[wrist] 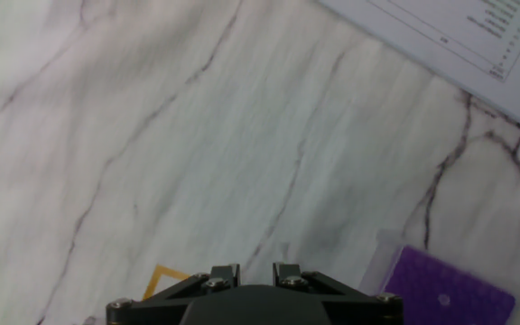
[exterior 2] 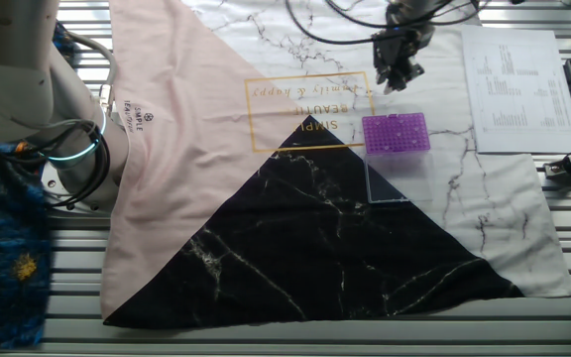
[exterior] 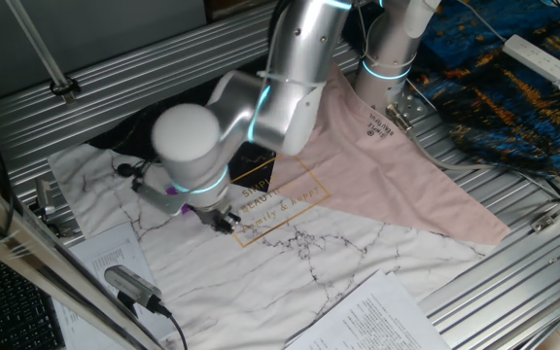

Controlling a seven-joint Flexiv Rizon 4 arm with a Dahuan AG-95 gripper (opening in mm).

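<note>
My gripper (exterior 2: 400,75) hovers over the white marble part of the cloth, beside the purple grid-topped box (exterior 2: 397,133). In the wrist view the two fingertips (wrist: 231,274) stand a small gap apart, with nothing between them. The box's purple part (wrist: 448,291) shows at the lower right there, clear of the fingers. A clear, see-through section (exterior 2: 399,180) adjoins it, lying partly over the black of the cloth. In exterior view 1 my wrist and gripper (exterior: 229,225) hide most of the box.
The pink, black and white cloth (exterior 2: 181,149) covers most of the table. Paper sheets (exterior 2: 523,89) lie beyond the box, with a keyboard (exterior: 13,301) and a small grey device (exterior: 132,287) nearby. Dark cables (exterior 2: 340,38) hang by the gripper. The marble area is otherwise mostly clear.
</note>
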